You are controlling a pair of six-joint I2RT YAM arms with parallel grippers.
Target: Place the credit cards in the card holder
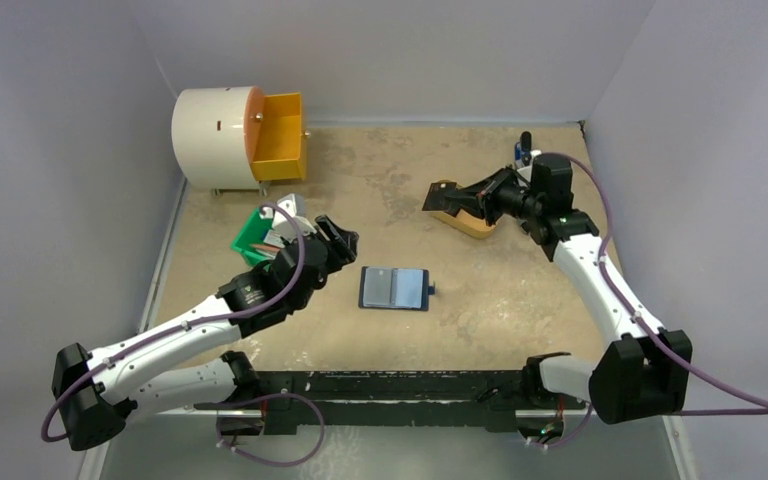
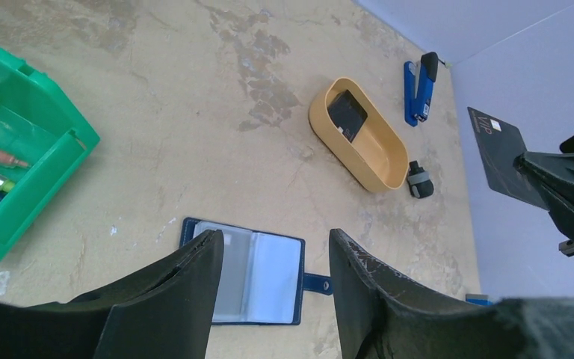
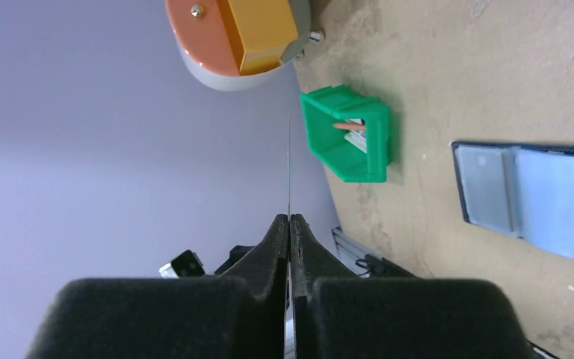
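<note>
A black credit card [image 2: 497, 153] is pinched by its edge in my right gripper [image 1: 472, 196], raised above the tan tray. Edge-on in the right wrist view, the card [image 3: 289, 168] shows as a thin line between the shut fingertips. Another dark card [image 2: 347, 115] lies in the tan tray [image 2: 360, 158]. The card holder [image 1: 394, 288], dark blue with clear sleeves, lies unfolded at the table's middle front. My left gripper stands open and empty, with the holder [image 2: 252, 273] seen beyond its fingers.
A green bin [image 1: 250, 236] with pens and small boxes stands left, partly behind the left arm. Behind it is a white drum with an open yellow drawer [image 1: 280, 140]. A blue stapler [image 2: 421, 87] and a small dark bottle [image 2: 420, 180] lie right of the tray.
</note>
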